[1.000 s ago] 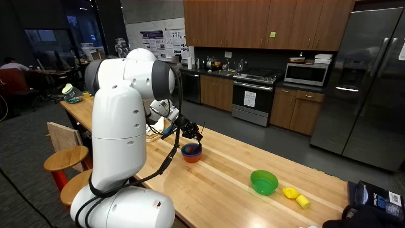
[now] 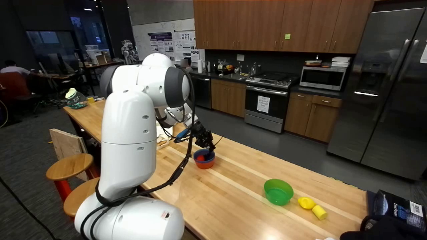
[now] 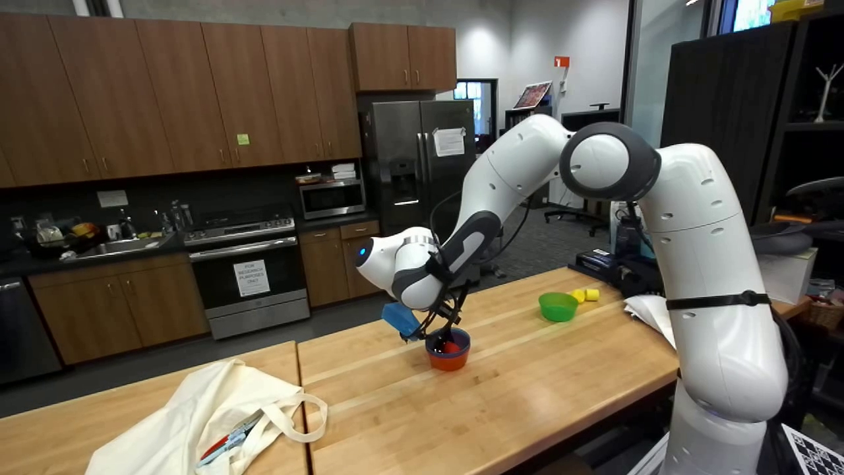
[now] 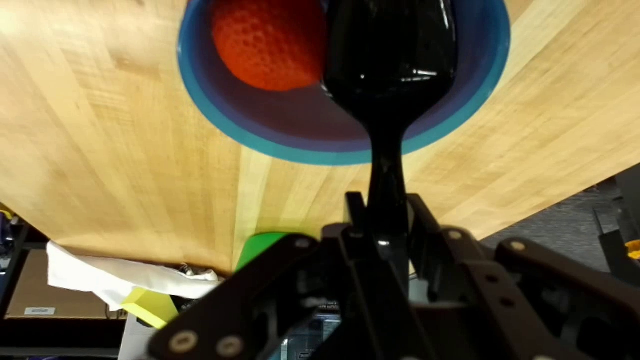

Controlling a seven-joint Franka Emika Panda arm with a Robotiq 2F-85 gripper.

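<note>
In the wrist view my gripper is shut on the handle of a black spoon [image 4: 390,66]. The spoon's wide head reaches into a blue-rimmed bowl [image 4: 336,157]. Beside the head, inside the bowl, lies a red strawberry-like piece [image 4: 267,45] with a dimpled surface; whether the two touch is hard to tell. From outside, the blue bowl sits within or on an orange-red bowl [image 3: 448,363] on the wooden table. My gripper [image 2: 210,147] hangs just over the bowls' far edge. The spoon's tip is hidden in exterior view 1.
A green bowl [image 2: 279,192] stands further along the table, with a yellow lemon [image 2: 306,202] and a yellow cylinder [image 2: 320,212] beside it. A cream cloth bag [image 3: 213,411] lies at the other end. Bare tabletop surrounds the stacked bowls.
The arm has shifted slightly to the right, with the spoon lower into the bowl. The bowls have slid a little the same way. The red piece shows on the bowl's left side.
</note>
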